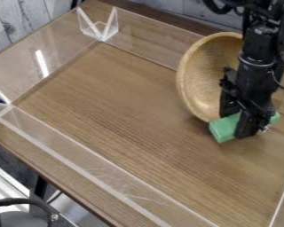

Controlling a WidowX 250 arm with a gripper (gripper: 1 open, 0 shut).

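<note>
A tan wooden bowl (201,75) lies at the upper right of the table, partly behind the black arm. My gripper (241,118) is low at the bowl's front right, shut on a green object (225,129) that rests at or just above the wooden surface. The green object is partly hidden by the gripper's fingers, so its full shape cannot be told.
The wooden table (114,115) is largely clear to the left and front. Clear plastic walls run along its edges, with a clear plastic piece (99,27) at the back left. Black cables or equipment show at the lower left corner.
</note>
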